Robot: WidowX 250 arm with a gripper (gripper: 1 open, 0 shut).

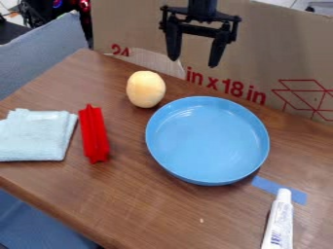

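Note:
The black gripper (196, 51) hangs high at the top centre, in front of the cardboard, its two fingers apart and empty. Below it on the wooden table are a blue plate (207, 140), a yellowish round object (146, 89) left of the plate, a red elongated packet (93, 132), a folded light-blue cloth (31, 136) at the left and a white tube (278, 222) at the lower right.
A cardboard wall (274, 68) with red print stands along the back. A grey padded surface (33, 63) borders the table on the left. The lower middle of the table (156, 214) is bare. A strip of blue tape lies near the tube.

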